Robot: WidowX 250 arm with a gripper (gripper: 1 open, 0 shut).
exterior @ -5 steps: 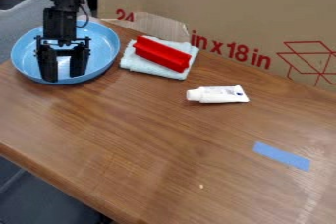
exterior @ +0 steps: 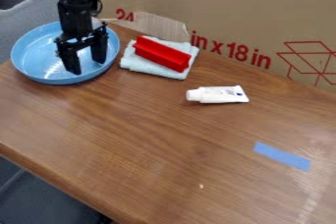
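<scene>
My black gripper point(exterior: 84, 56) hangs from the top left down into a blue plastic bowl point(exterior: 38, 63) at the left of the table, its two fingers apart and low near the bowl's floor. Whether anything small lies between or behind them is hard to tell.
Right of the bowl, a red object point(exterior: 161, 54) lies on a folded pale cloth point(exterior: 140, 66). A white tube point(exterior: 218, 94) lies mid-table, and blue tape point(exterior: 281, 155) is stuck at the right. Cardboard point(exterior: 243, 12) stands behind. The front of the table is clear.
My gripper has moved to the right within the bowl and turned somewhat. The other things have stayed where they were.
</scene>
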